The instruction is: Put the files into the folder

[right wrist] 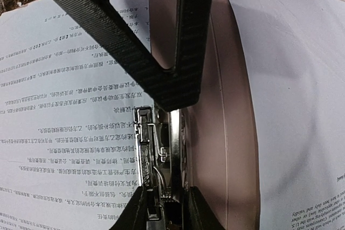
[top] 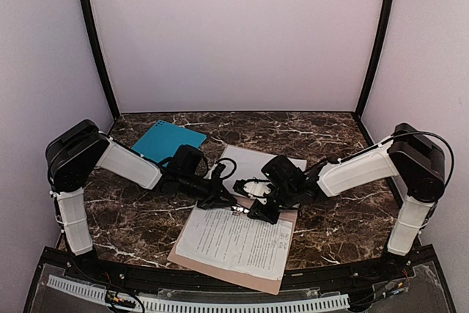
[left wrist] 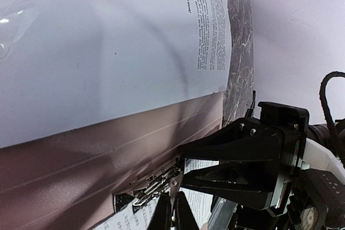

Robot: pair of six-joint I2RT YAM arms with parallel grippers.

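An open pink folder (top: 187, 254) lies at the table's centre, printed papers (top: 231, 243) on its near half and a paler sheet (left wrist: 124, 52) on its far half, with a metal clip (right wrist: 161, 154) along the spine. My left gripper (top: 227, 200) is at the clip's left part, shut on it; in the left wrist view its fingers are mostly below the frame edge. My right gripper (top: 261, 212) is shut on the clip's other end, its fingertips at the metal in the right wrist view. Both arms cover part of the spine.
A blue folder (top: 165, 137) lies at the back left under the left arm. Bare marble table shows at the back and on both sides. The two grippers are very close together.
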